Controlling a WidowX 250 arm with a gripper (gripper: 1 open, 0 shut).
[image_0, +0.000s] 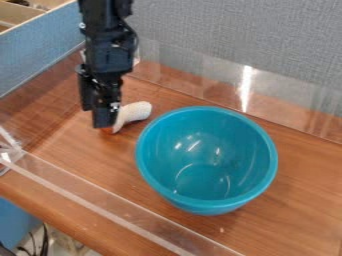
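The black gripper (102, 104) is low over the wooden table at the left, beside the white mushroom-like object (132, 114), whose orange cap is mostly hidden behind the fingers. Whether the fingers grip it cannot be told. A teal bowl (206, 159) sits to the right of both, apart from the object.
Clear plastic edging runs along the front and back of the wooden table (94, 170). A grey wall (234, 35) stands behind, and a blue-lined side with a wooden box is at the far left. The table right of the bowl is clear.
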